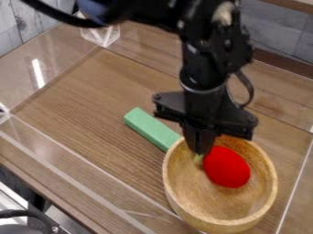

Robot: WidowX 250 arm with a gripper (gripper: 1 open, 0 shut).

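A wooden bowl (208, 203) stands at the lower right with a red round object (228, 167) in it and a small green piece, mostly hidden. My black gripper (202, 139) is shut above the bowl's back left, low over the green piece; whether anything is between its fingers is hidden. A green bar (149, 127) lies on the table just left of the bowl.
The wooden table (73, 119) is mostly clear on the left. A clear plastic object (101, 35) sits at the back left. A black cable lies at the lower left corner, and a raised wooden edge runs along the back right.
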